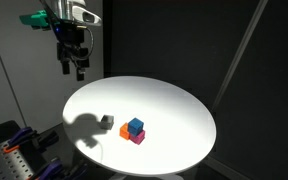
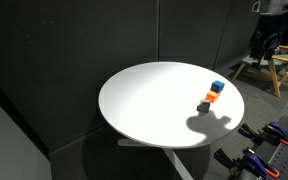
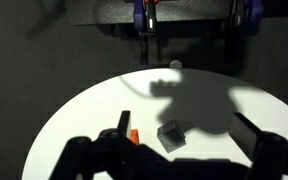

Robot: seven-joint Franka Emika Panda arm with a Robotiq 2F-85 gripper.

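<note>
On the white round table point(image 1: 174, 105) are several small cubes. A grey cube point(image 1: 107, 122) stands alone, left of the others in exterior view 1. Close together are an orange cube point(image 1: 125, 131) and a pink cube point(image 1: 138, 138), with a blue cube point(image 1: 136, 126) apparently resting on top of them. My gripper point(image 1: 73, 70) is high above the table's left side, open and pointing down. The wrist view shows its fingers point(image 3: 246, 135) wide apart, with the grey cube point(image 3: 171, 135) far below between them. An orange cube point(image 3: 134, 136) is partly hidden by the left finger there.
Most of the table top point(image 2: 149, 95) is bare. Dark walls stand behind it, and a wooden chair point(image 2: 280, 68) is at the far right of exterior view 2. The arm's shadow falls near the grey cube.
</note>
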